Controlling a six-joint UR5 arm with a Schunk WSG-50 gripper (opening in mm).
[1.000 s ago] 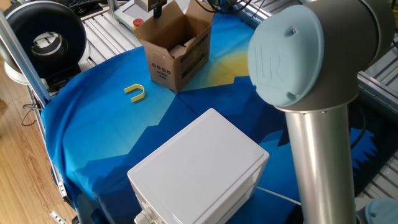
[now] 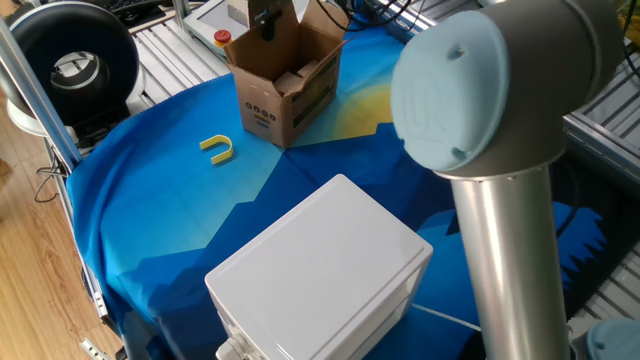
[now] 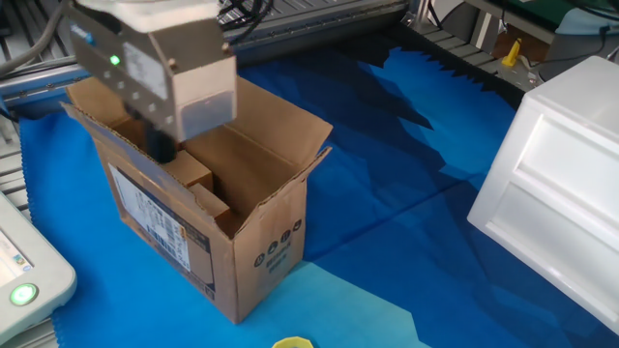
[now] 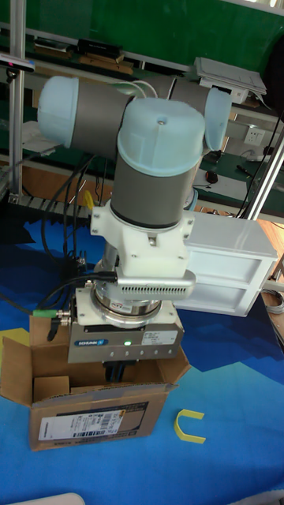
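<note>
An open cardboard box [image 3: 266, 261] stands on the blue cloth, with its flaps spread. Smaller brown cartons [image 3: 189, 170] lie inside it. My gripper [image 4: 117, 372] hangs at the box's opening, pointing down, its dark fingers [image 3: 161, 145] in front of the inner cartons in exterior view 2. In exterior view 1 only the gripper's lower end shows, by the left flap. Whether the fingers are apart or together, or anything is between them, cannot be made out. A yellow U-shaped piece [image 2: 217, 150] lies on the cloth, apart from the box.
A white drawer cabinet [image 2: 320, 265] stands at the near side of the cloth in exterior view 1. The arm's upper link [image 2: 510, 250] rises at the right. A control tablet [image 3: 29, 275] sits beside the box. Open cloth [image 2: 150, 210] lies left of the cabinet.
In exterior view 1 the gripper has come slightly down and right at the box. The left flap's edge has shifted right. The arm's joint has swung a little left; cabinet and yellow piece are unmoved.
</note>
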